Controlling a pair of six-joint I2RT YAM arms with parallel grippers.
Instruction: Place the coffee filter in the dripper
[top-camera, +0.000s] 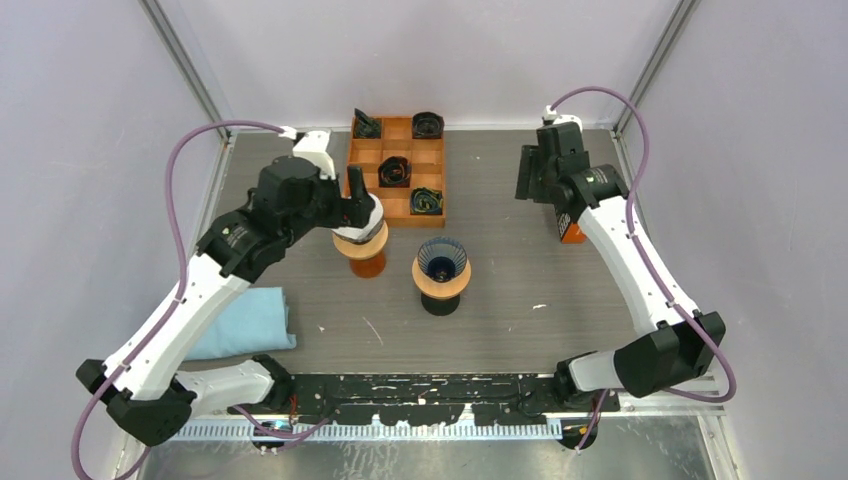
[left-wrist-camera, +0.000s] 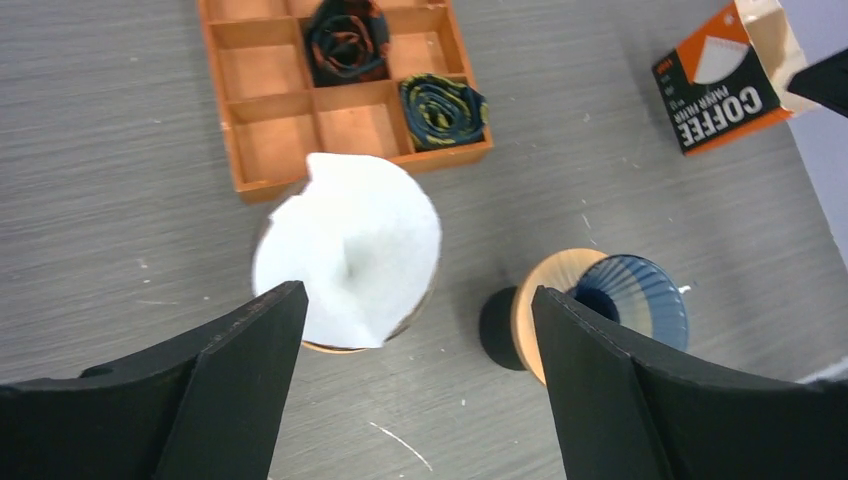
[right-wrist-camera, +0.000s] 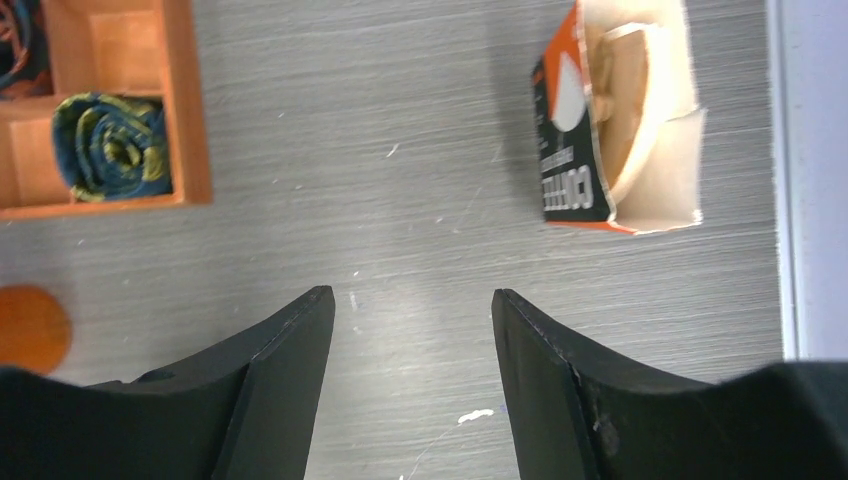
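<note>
A dark ribbed dripper (top-camera: 442, 255) on a wooden ring with a black base stands at the table's middle; in the left wrist view it is at lower right (left-wrist-camera: 652, 290). Left of it, a white paper filter piece (left-wrist-camera: 355, 240) lies atop the second wooden stand (top-camera: 360, 258). My left gripper (top-camera: 356, 200) is over that stand, its fingers apart above the white paper, nothing seen held between them. My right gripper (top-camera: 530, 175) is open near the back right, over bare table beside the coffee box (right-wrist-camera: 570, 170), which holds paper filters.
An orange compartment tray (top-camera: 435, 155) with rolled dark cloths stands at the back. A blue folded cloth (top-camera: 245, 320) lies at front left. The table right of the dripper is clear.
</note>
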